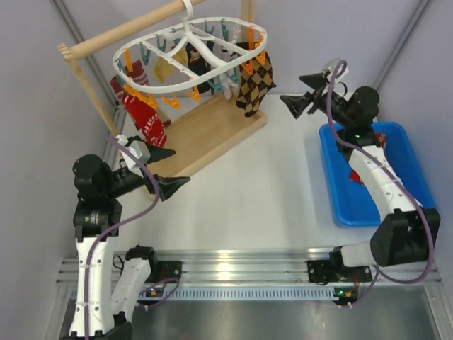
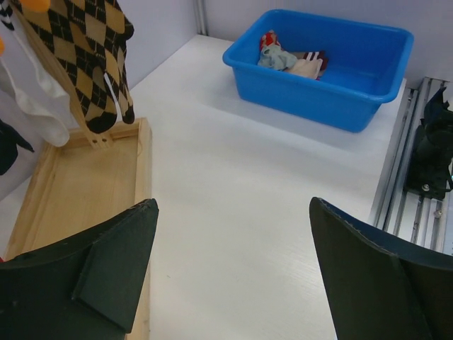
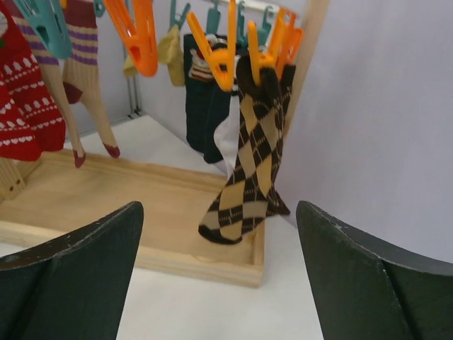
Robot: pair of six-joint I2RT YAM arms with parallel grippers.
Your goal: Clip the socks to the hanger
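The white oval hanger (image 1: 174, 88) hangs from a wooden frame with orange and teal clips. Socks hang from it: red patterned (image 1: 148, 124), yellow, dark, white, and a checkered one (image 3: 253, 170) at the right. My left gripper (image 1: 175, 169) stands open below the hanger's left side, with nothing between its fingers. My right gripper (image 1: 299, 94) is raised right of the checkered sock, facing the clips, open with nothing between its fingers.
A blue bin (image 1: 340, 205) at the right holds several socks or cloths (image 2: 304, 67). The wooden base (image 1: 219, 149) stands under the hanger; the white table's middle is clear.
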